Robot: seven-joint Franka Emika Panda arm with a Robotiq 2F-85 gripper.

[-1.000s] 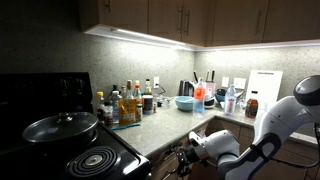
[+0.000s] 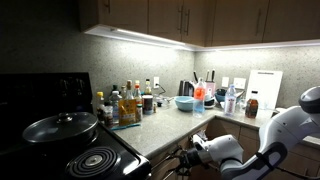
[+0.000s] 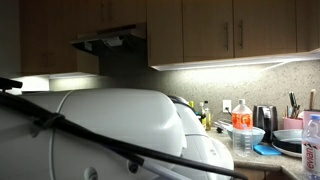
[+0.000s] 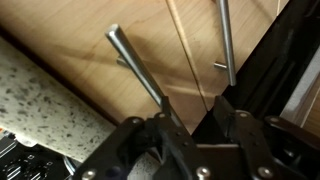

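Observation:
In the wrist view two metal bar handles show on light wood cabinet fronts. The left bar handle (image 4: 140, 65) runs down toward my gripper, its lower end lying near the gap between the dark fingers. The other bar handle (image 4: 226, 42) stands farther right, clear of the fingers. My fingers look part open, and no held object can be made out. In exterior view 1 the gripper (image 2: 184, 160) is low at the cabinet front, below the counter edge, and small in the picture.
The speckled counter (image 2: 165, 128) overhangs the cabinets. Bottles (image 2: 128, 105) crowd its back near the stove (image 2: 95, 160), which carries a lidded pan (image 2: 60, 130). A blue bowl (image 2: 184, 103) and an orange-labelled bottle (image 2: 199, 98) stand by the corner. The front counter is mostly clear.
The white arm has sunk lower and shifted a little to the right. Its gripper stays near the cabinet front below the counter. The counter objects have not moved.

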